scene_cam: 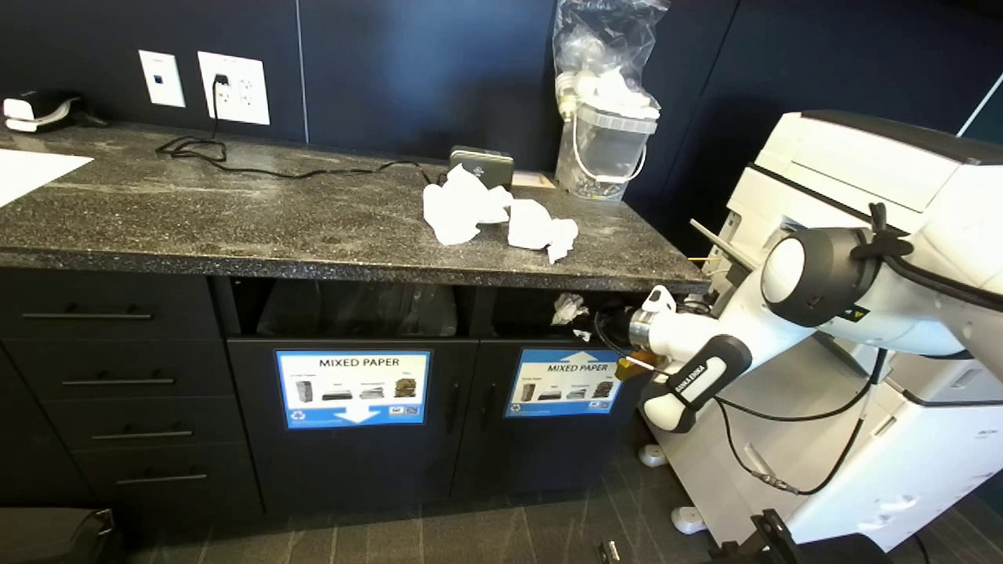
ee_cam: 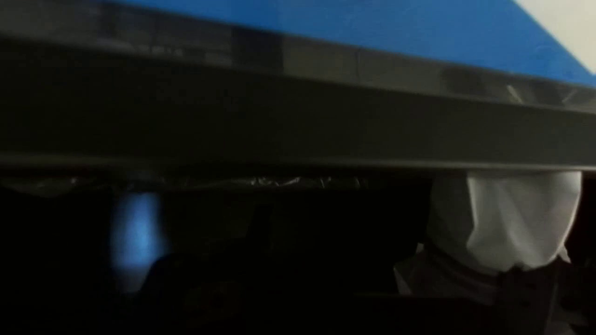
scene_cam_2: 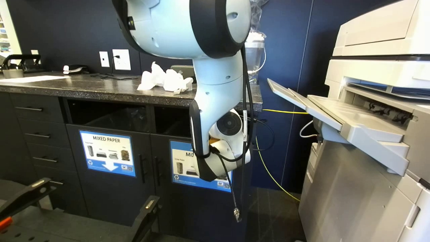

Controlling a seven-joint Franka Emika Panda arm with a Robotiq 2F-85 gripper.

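Note:
My gripper (scene_cam: 594, 324) reaches into the dark opening above the right cabinet door. Its fingers stand open, though the wrist view is very dark and shows the fingers only faintly. Crumpled white paper (scene_cam: 570, 307) is at the fingertips in exterior view 1; in the wrist view, white paper (ee_cam: 519, 217) lies against the right finger side. Whether it is loose there cannot be told. Two more crumpled white papers, a left one (scene_cam: 458, 208) and a right one (scene_cam: 541, 229), rest on the countertop (scene_cam: 310, 211). The arm hides the gripper in exterior view 2.
The cabinet's right door (scene_cam: 508, 451) bears a blue "MIXED PAPER" sign (scene_cam: 564, 384). A clear bucket (scene_cam: 602, 155) and a small dark box (scene_cam: 481, 168) stand at the counter's back. The printer (scene_cam_2: 362, 161) is close on the right. A bagged opening (scene_cam: 357, 307) lies left.

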